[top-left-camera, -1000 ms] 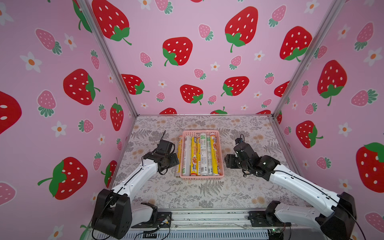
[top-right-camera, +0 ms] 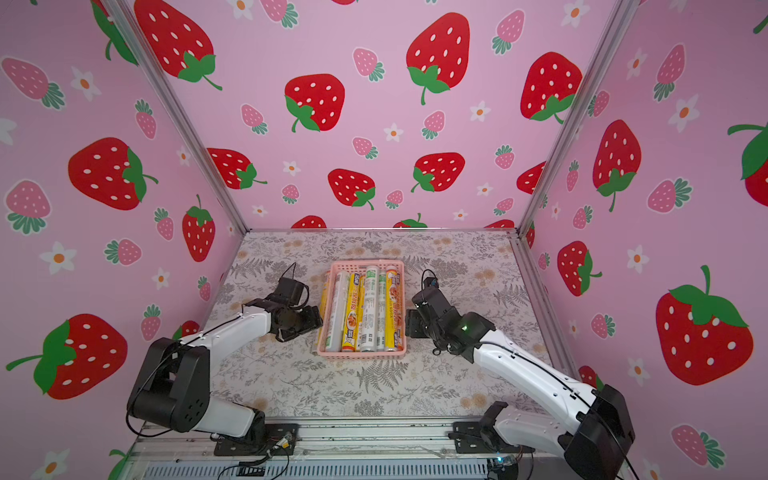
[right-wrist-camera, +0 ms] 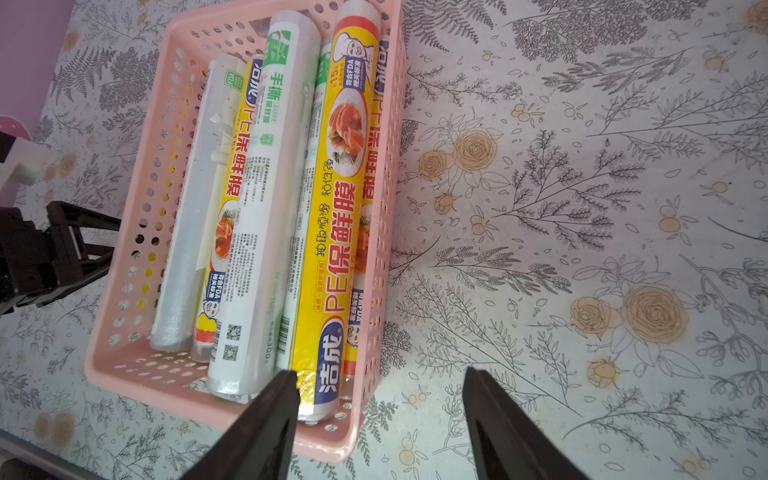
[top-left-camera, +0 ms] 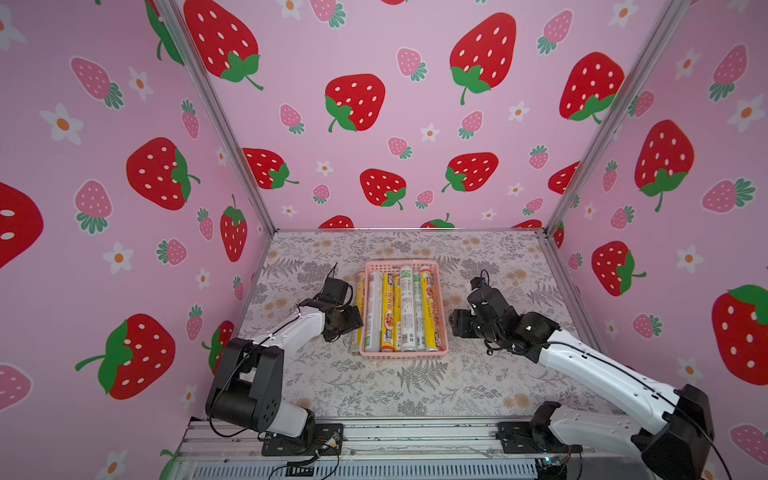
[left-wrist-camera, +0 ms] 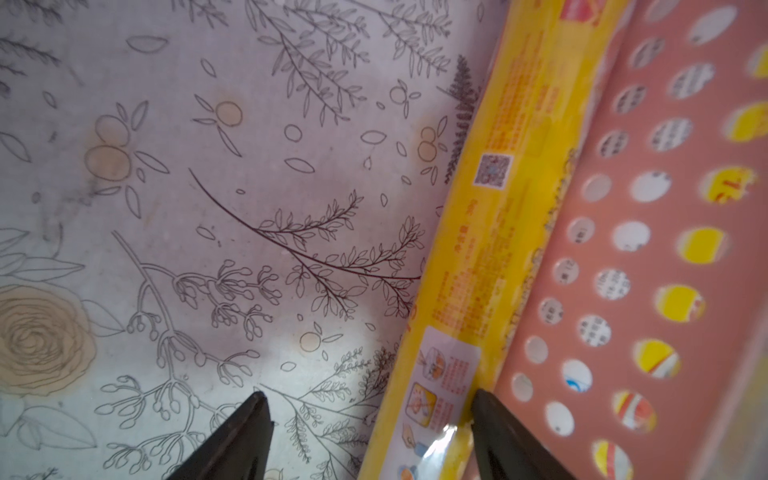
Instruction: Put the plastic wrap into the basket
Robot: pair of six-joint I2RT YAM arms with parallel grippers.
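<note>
A yellow plastic wrap roll [left-wrist-camera: 480, 264] lies on the table along the outer left side of the pink basket [top-left-camera: 404, 357]. In the left wrist view my left gripper is open, one finger over the table on the left, the other near the roll's basket side. Several rolls are inside the basket, among them a white roll [right-wrist-camera: 264, 200] and a yellow roll with a red-lettered label [right-wrist-camera: 334, 224]. On the basket's right side, my right gripper has its fingers apart above the basket's corner and the table, nothing held.
The basket is closely filled with rolls lying parallel, with some bare floor at its left side in the right wrist view. The patterned table [top-left-camera: 480, 384] is clear in front and behind. Pink strawberry-print walls surround it.
My left gripper has moved a little to the right and nearer the yellow roll beside the basket, its arm folding in. The right arm and the rolls look unchanged.
</note>
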